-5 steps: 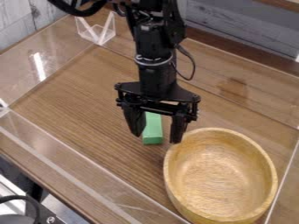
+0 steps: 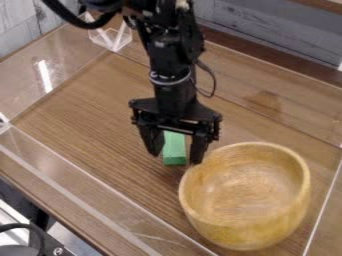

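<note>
My black gripper (image 2: 174, 138) hangs in the middle of the camera view, its fingers open on either side of a small green block (image 2: 174, 151). The block stands on the wooden tabletop; whether the fingers touch it I cannot tell. A large cream oval bowl (image 2: 247, 215) sits just to the right and in front of the gripper.
The wooden table (image 2: 80, 120) is clear to the left and behind. A clear plastic object (image 2: 112, 32) stands at the back left. A dark cable lies at the lower left corner, and a grey wall runs along the back.
The gripper has shifted slightly down around the green block, its fingers reaching a little lower. The bowl appears slightly shifted left and up.
</note>
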